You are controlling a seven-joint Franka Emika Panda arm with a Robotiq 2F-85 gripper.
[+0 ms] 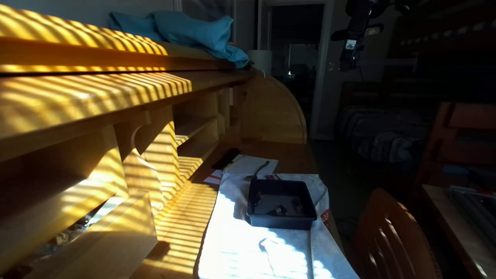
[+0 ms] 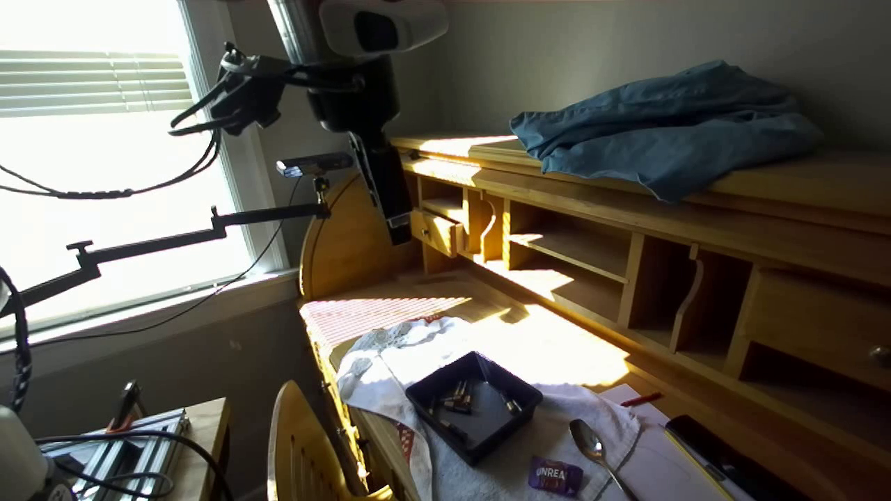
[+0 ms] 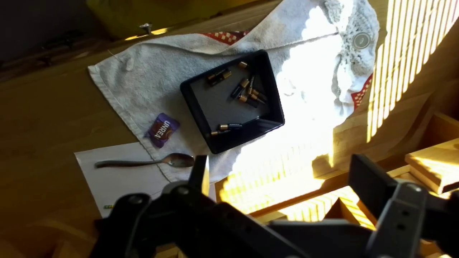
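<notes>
Several black and copper batteries (image 3: 239, 88) lie scattered in a square black tray (image 3: 192, 103), which rests on a white towel (image 3: 150, 77) on the desk. To the tray's left in the wrist view are a purple wrapped candy (image 3: 162, 129) and a metal spoon (image 3: 178, 159) with its handle over white paper (image 3: 124, 180). High above the desk, my gripper is open, its two fingers wide apart and nothing held between them. In exterior view 2 the gripper (image 2: 399, 234) hangs well clear of the tray (image 2: 522, 401).
Desk cubbies (image 2: 576, 250) line the back, with a small drawer (image 2: 436, 231) pulled out. Blue cloth (image 2: 660, 125) lies on top of the desk. A wooden chair (image 2: 296, 442) stands at the front edge. A camera arm (image 2: 159, 246) reaches in near the window.
</notes>
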